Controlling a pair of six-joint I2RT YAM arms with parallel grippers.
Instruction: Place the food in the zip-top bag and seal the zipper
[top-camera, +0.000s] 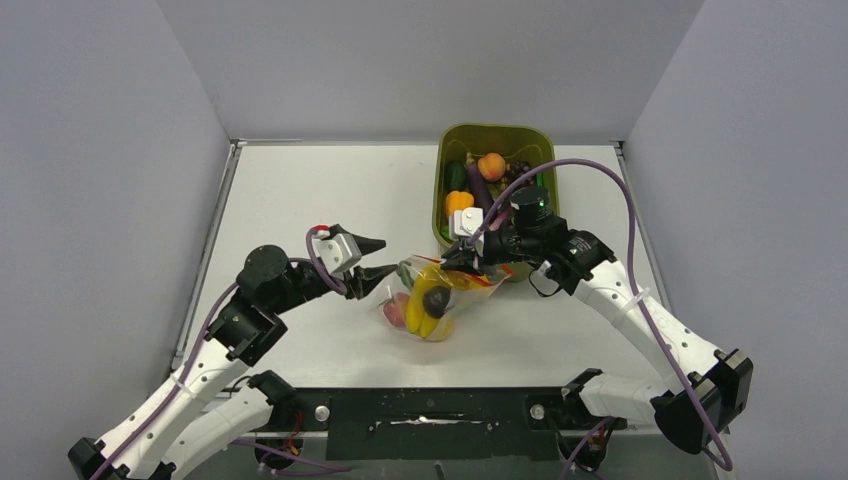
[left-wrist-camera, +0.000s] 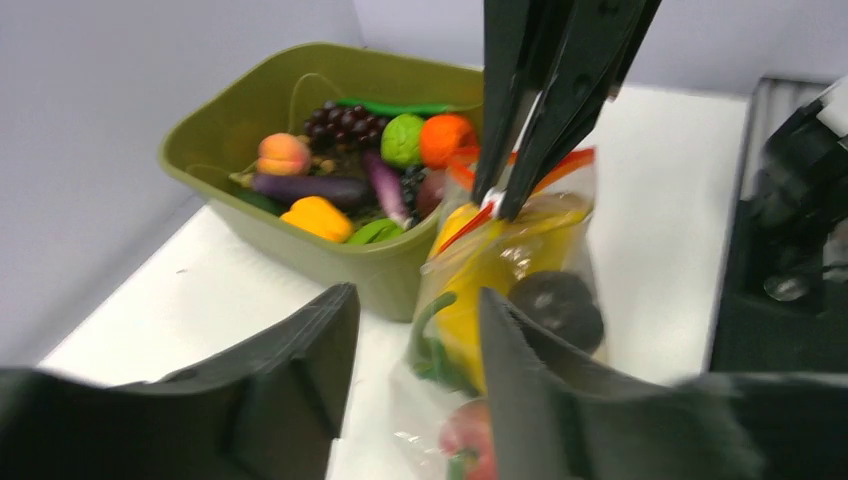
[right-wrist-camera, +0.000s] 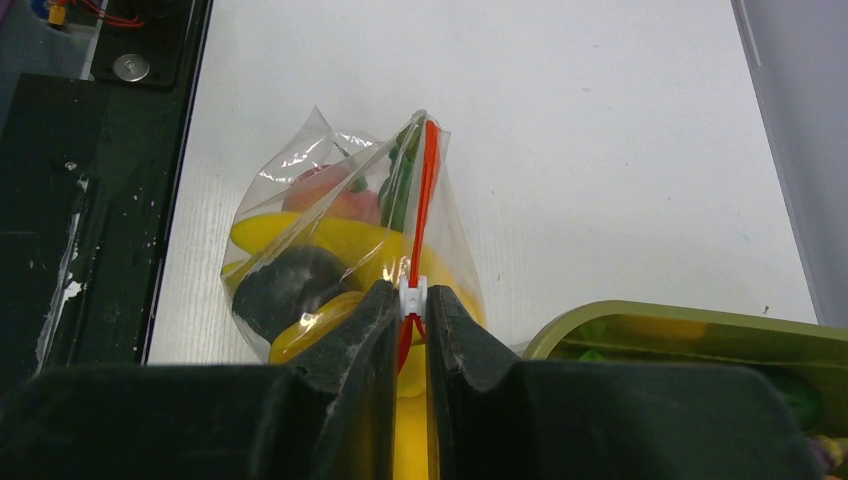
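Note:
The clear zip top bag (top-camera: 428, 309) hangs or stands over the front middle of the table, with a banana, a dark round item and a reddish item inside. Its red zipper strip (right-wrist-camera: 430, 170) carries a small white slider (right-wrist-camera: 413, 297). My right gripper is shut on that slider, midway along the strip. On the far side of the slider the red strip looks like one line; nearer my fingers it looks parted. Left of the bag, my left gripper (top-camera: 388, 257) is open, its fingers apart, nothing between them in the left wrist view.
An olive green bin (left-wrist-camera: 190, 160) with several fruits and vegetables stands behind the bag, close to the right gripper. White table is clear on the left and far left. A black strip (top-camera: 440, 425) runs along the front edge.

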